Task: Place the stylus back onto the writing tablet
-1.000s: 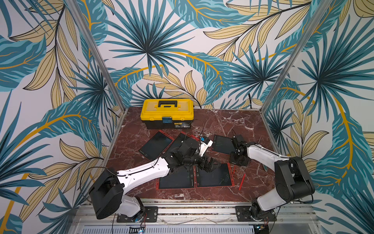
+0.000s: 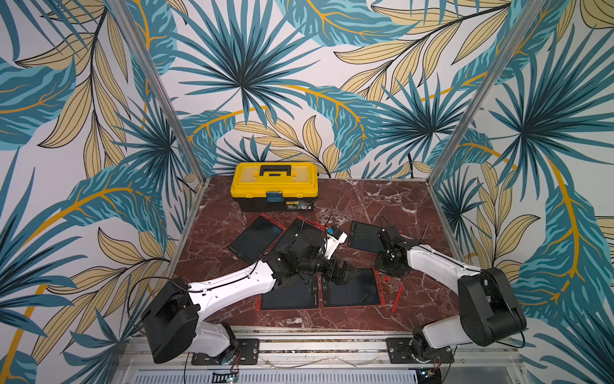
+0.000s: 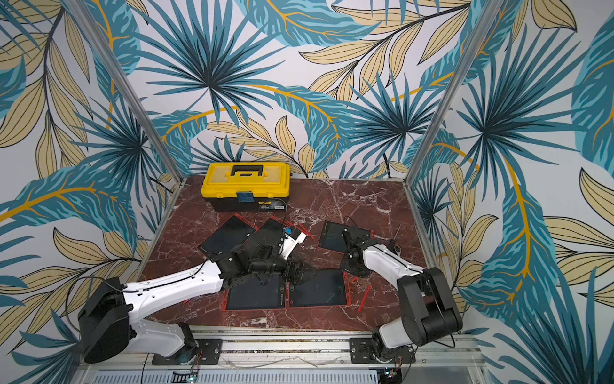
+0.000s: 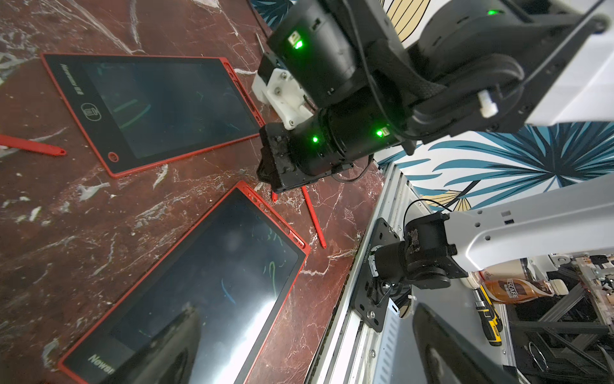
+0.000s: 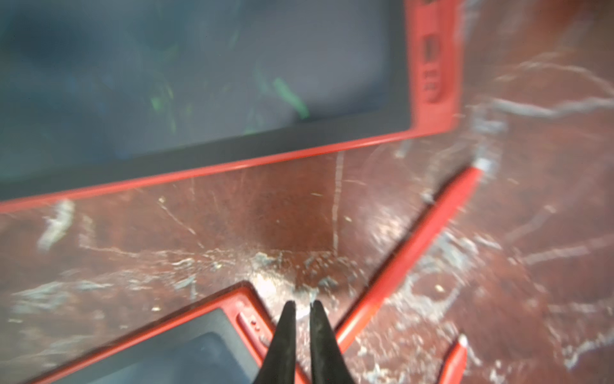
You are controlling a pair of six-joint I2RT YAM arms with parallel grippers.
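A red stylus [image 5: 409,249] lies slanted on the marble table, its lower end partly behind my right gripper's fingers [image 5: 329,352]. That right gripper is shut, with nothing visible between its tips, and points down beside a tablet's slotted corner. A second red stylus [image 5: 454,361] shows at the bottom edge. Two red-framed black tablets appear there: one above [image 5: 319,131], one at lower left [image 5: 166,355]. In the left wrist view, my left gripper stands wide open and empty above the front right tablet [image 4: 211,256]; both styluses' slots look hard to judge.
More tablets, such as the left one [image 2: 255,238], lie behind my left arm. A yellow toolbox [image 2: 275,182] stands at the back left. Another red stylus [image 4: 28,145] lies farther left in the left wrist view. Bare tabletop [image 2: 422,297] shows at the front right.
My right arm's elbow has shifted outward to the right, and its gripper has moved slightly over the same patch of table. The left arm has moved only slightly. The tablets stay put.
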